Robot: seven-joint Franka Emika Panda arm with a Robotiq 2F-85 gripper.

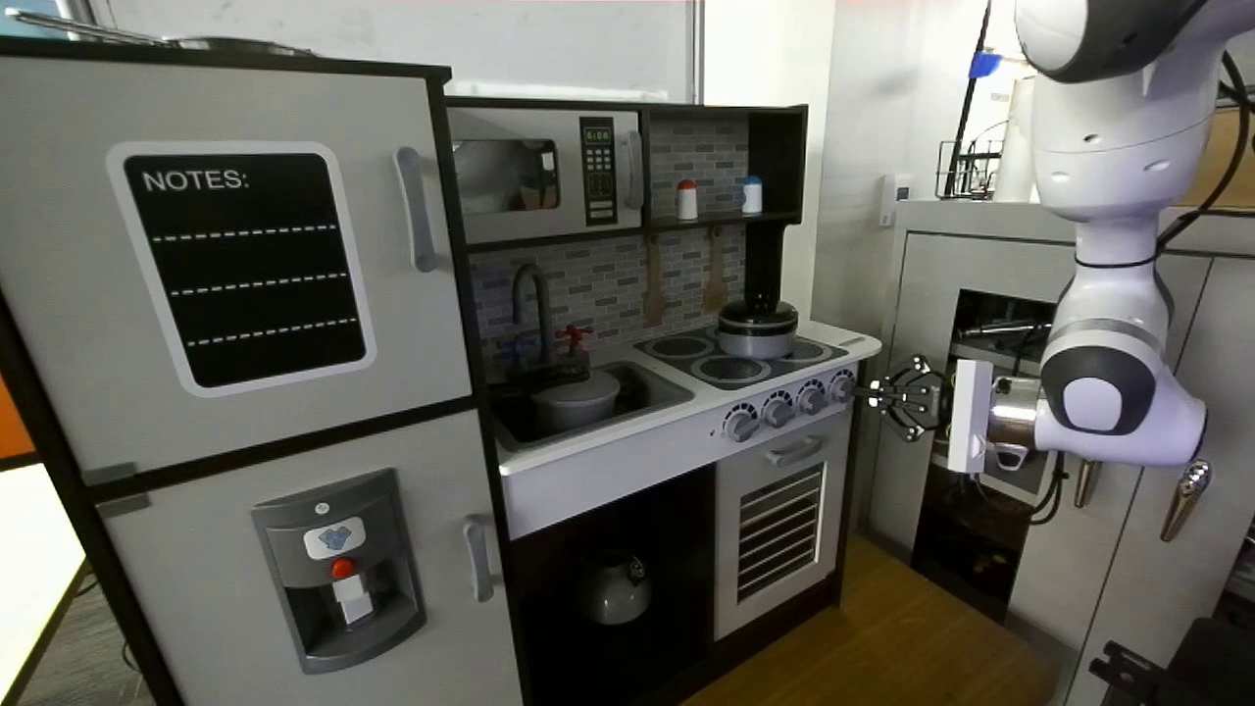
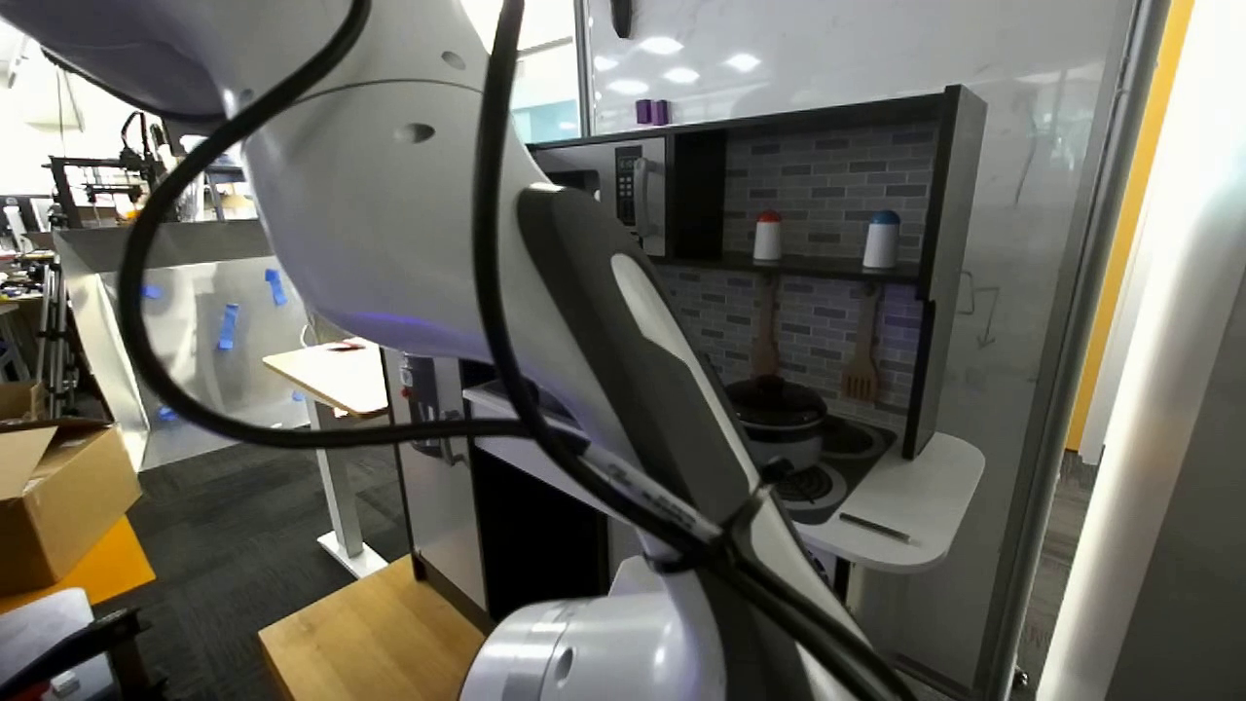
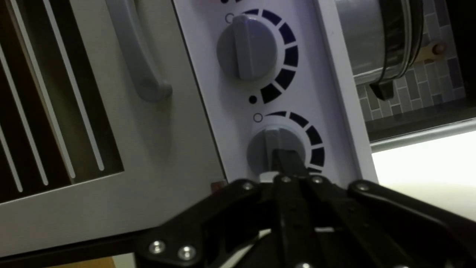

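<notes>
The grey stove knob (image 3: 259, 152) at the end of the row is partly covered by my gripper in the wrist view. My two dark fingers are shut together with nothing between them. Their tips overlap the right side of the knob's raised ridge, which lies outside them; whether they touch it I cannot tell. From the exterior, the gripper (image 1: 866, 392) reaches in from the right to that end knob (image 1: 842, 384) of the toy kitchen. The arm blocks this area in the second exterior view.
Another knob (image 3: 247, 48) and the oven handle (image 3: 138, 58) are close by in the wrist view. A lidded pot (image 1: 756, 330) stands on the stovetop above. Counter edge (image 3: 348, 93) runs beside the knobs. A grey cabinet stands right of the kitchen.
</notes>
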